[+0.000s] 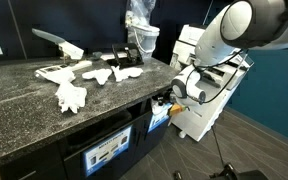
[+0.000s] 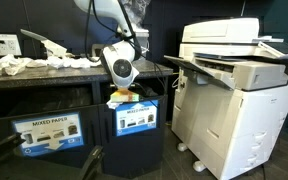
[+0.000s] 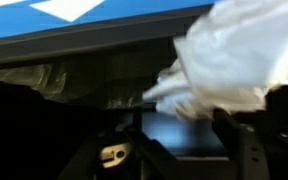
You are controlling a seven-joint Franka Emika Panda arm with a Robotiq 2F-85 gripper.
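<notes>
A crumpled white paper (image 3: pixel 234 60), blurred, fills the upper right of the wrist view, just beyond my fingertips. My gripper stands part open, its dark fingers spread apart with the paper's lower edge near the gap. Whether the paper touches a finger is unclear. In exterior view 2 the gripper (image 2: pixel 124 98) is low over the right-hand bin, whose front carries a blue "Mixed Paper" label (image 2: pixel 136 118). The dark bin opening (image 3: pixel 104 75) lies under the fingers in the wrist view. More crumpled white papers (image 1: pixel 71 96) lie on the dark counter (image 1: pixel 29 115).
A second bin with a blue label (image 2: pixel 47 131) stands to the left. A large printer (image 2: pixel 234 85) is close on the right. On the counter are a white bucket (image 1: pixel 142 38) and a black rack (image 1: pixel 124 55). The floor (image 1: pixel 209 155) in front is mostly clear.
</notes>
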